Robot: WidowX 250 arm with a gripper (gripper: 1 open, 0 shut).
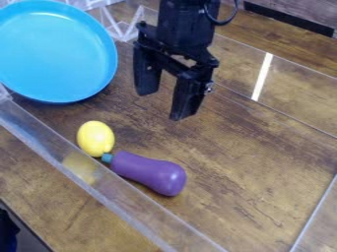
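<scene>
The black gripper hangs over the middle of the wooden table, open, with nothing seen between its fingers. Below it and to the left lie a yellow lemon-like object and a purple eggplant, close together. A blue plate lies at the upper left, left of the gripper.
A clear plastic edge runs diagonally along the near left, in front of the lemon and eggplant. The right side of the table is bare, apart from a thin white strip.
</scene>
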